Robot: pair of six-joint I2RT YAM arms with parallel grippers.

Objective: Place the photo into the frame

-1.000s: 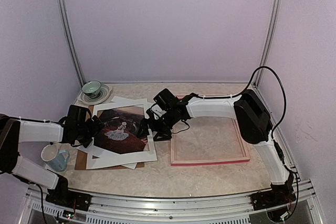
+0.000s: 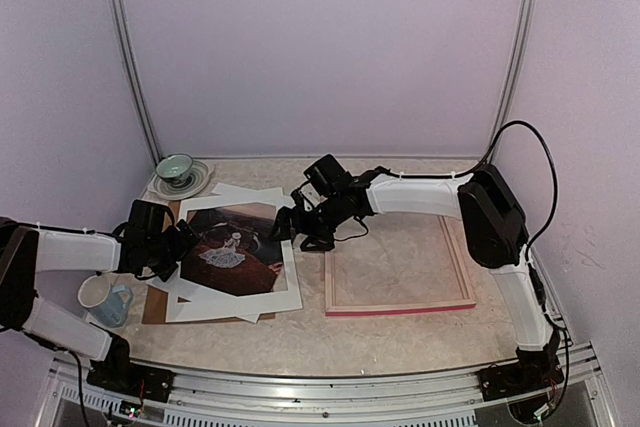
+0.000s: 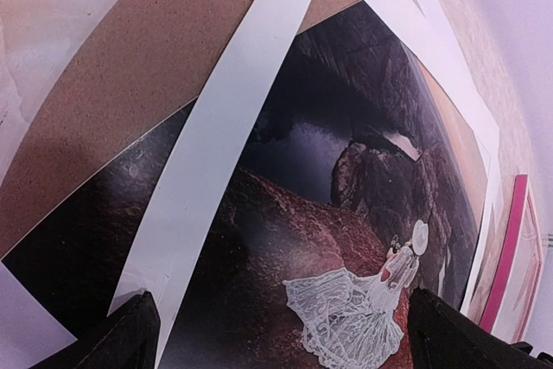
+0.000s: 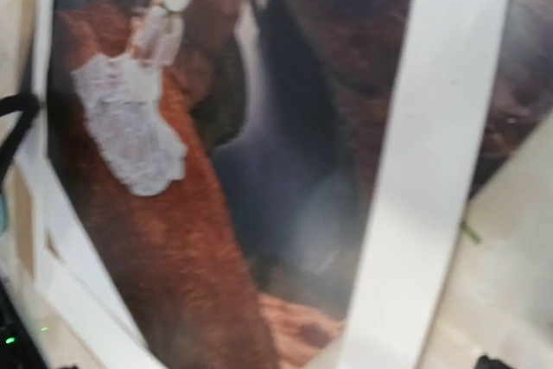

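Observation:
The photo (image 2: 232, 252), a dark picture with a white-dressed figure and a white border, lies flat on a stack of sheets at the left. At its left edge my left gripper (image 2: 178, 250) stands open; in the left wrist view its fingertips (image 3: 130, 334) show low over the photo. My right gripper (image 2: 300, 235), also open, is by the photo's right border. Its view is blurred, with the photo's white border (image 4: 432, 127) crossing it and nothing seen held. The pink-edged wooden frame (image 2: 400, 309) lies flat on the right, its upper part behind the right arm.
Under the photo, a brown board (image 2: 155, 305) and other sheets stick out. A blue-white mug (image 2: 105, 299) stands at the front left, and a green bowl (image 2: 175, 168) on a plate (image 2: 200, 179) at the back left. The table's front strip is bare.
The photo has slid very slightly to the right and forward. The left arm looks still.

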